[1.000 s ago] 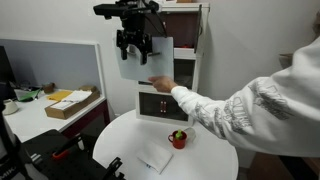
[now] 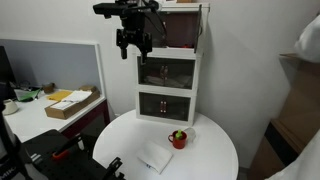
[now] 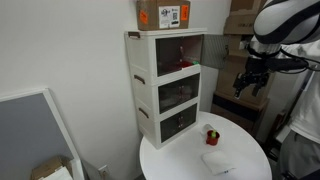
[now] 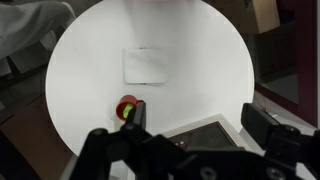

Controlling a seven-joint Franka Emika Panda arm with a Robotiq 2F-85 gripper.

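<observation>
High above the round white table (image 2: 112,132), my gripper (image 2: 133,54) hangs in front of the cabinet, with its fingers wide apart and nothing visible between them. The wrist view looks down past the open gripper. On the table stands a red cup (image 2: 179,142) with something green in it, also visible as a red cup (image 3: 212,135) in exterior view 2. A flat white sheet (image 4: 145,66) lies near the cup, nearer the middle of the table. Both are well below the gripper and apart from it.
A white cabinet (image 3: 152,95) with three dark-fronted compartments stands at the table's back edge; its top compartment's door stands open. A box (image 3: 163,14) sits on top. A person in white (image 2: 305,150) is at the right. Much of the table is clear.
A person's arm holding a white board was before the cabinet about a second ago, and now neither is there. The arm, cup and sheet look unmoved.
</observation>
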